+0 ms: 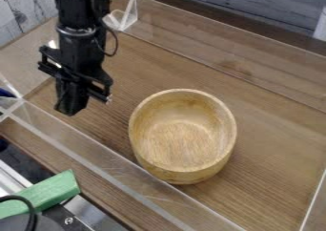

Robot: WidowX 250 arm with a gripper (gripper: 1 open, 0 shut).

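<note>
The black gripper (71,96) hangs from the arm at the left of the camera view, pointing down above the wooden floor of the workspace, left of a round light wooden bowl (182,144). It looks shut, with nothing clearly visible between its fingers. The bowl is empty and stands apart from the gripper.
A green object (40,194) lies at the lower left beyond a clear plastic wall. Dark cables are at the bottom left corner and a blue item at the left edge. The wooden surface at the back and right is clear.
</note>
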